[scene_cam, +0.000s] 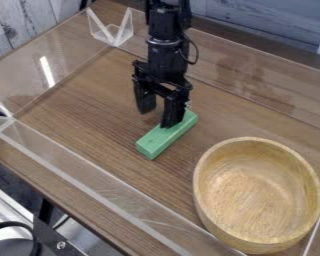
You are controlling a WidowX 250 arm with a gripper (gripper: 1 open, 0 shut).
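A black robot arm reaches down from the top middle of the camera view, its gripper (160, 105) open and low over the wooden table. A green rectangular block (162, 142) lies diagonally on the table just below the gripper, its upper end partly under the dark fingers. Whether the fingers touch it is unclear.
A large round wooden bowl (258, 225) fills the lower right. A clear plastic piece (109, 28) stands at the back left. The table (69, 130) is bare to the left. Black cables show at the bottom left corner.
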